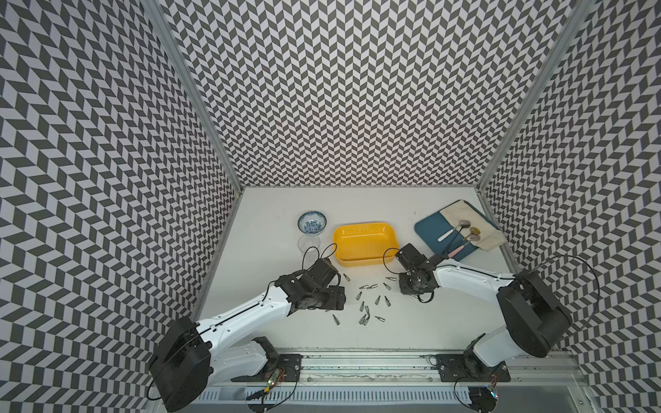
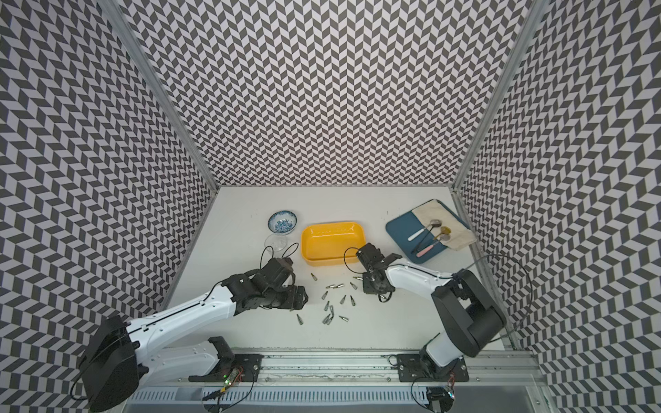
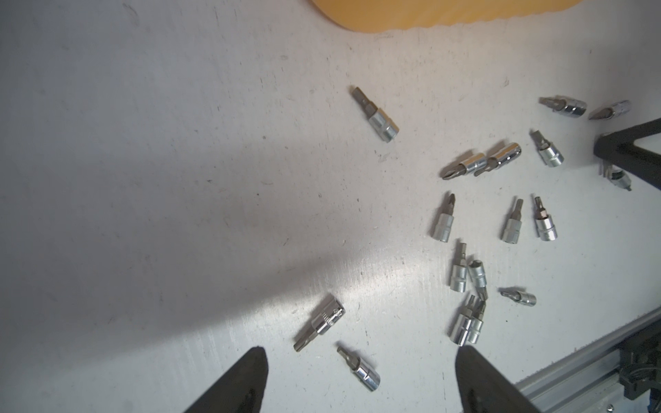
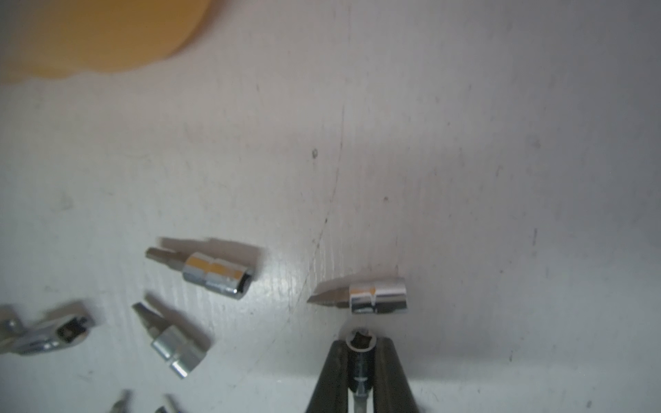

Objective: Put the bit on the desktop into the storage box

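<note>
In the right wrist view my right gripper is shut on a silver bit [image 4: 360, 375], its socket end facing up the frame. Just beyond that lies a pointed bit [image 4: 377, 296], sideways on the white desktop. To its left rest another bit [image 4: 217, 274] and a shorter one [image 4: 177, 349]. The left wrist view has my left gripper open, fingers wide apart, a bit [image 3: 360, 368] visible between them and a longer bit [image 3: 322, 321] just above. The yellow storage box [image 1: 365, 261] stands behind the scattered bits, between the two arms.
Several more bits lie between the arms, including a close cluster [image 3: 468, 320]. A patterned bowl [image 1: 312, 221] sits left of the box, a clear dish [image 1: 306, 242] in front of it. At right, a blue mat [image 1: 430, 228] carries a cloth and spoons. The desktop's back is clear.
</note>
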